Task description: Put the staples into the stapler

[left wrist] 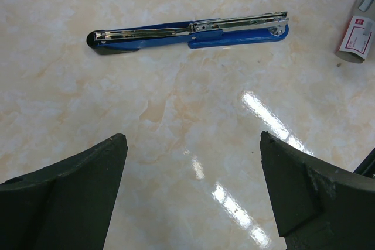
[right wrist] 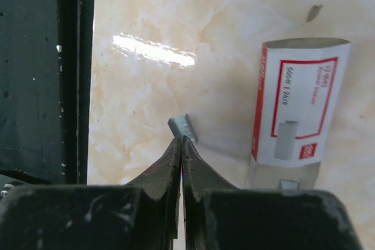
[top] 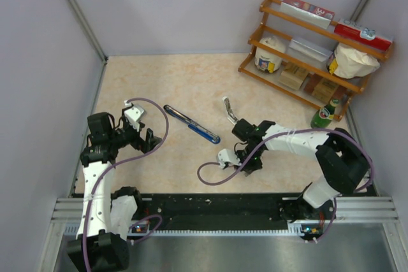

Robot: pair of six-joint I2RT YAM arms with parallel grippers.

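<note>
A small grey staple strip [right wrist: 183, 127] lies on the table just beyond the tips of my right gripper, outside its fingers. That gripper is shut, with nothing between its fingertips. To the right stands the white and red staple box [right wrist: 303, 100], with another grey strip [right wrist: 286, 140] on its face. The long blue stapler [left wrist: 193, 32] lies opened out on the table, its metal channel showing; in the top view the stapler [top: 191, 124] lies between the arms. My left gripper is open and empty, apart from the stapler.
A black table edge [right wrist: 85, 74] runs close to the left of the strip in the right wrist view. At the back right stands a wooden shelf [top: 312, 62] with boxes, and a green bottle [top: 325, 114] is beside it. The table's back left is clear.
</note>
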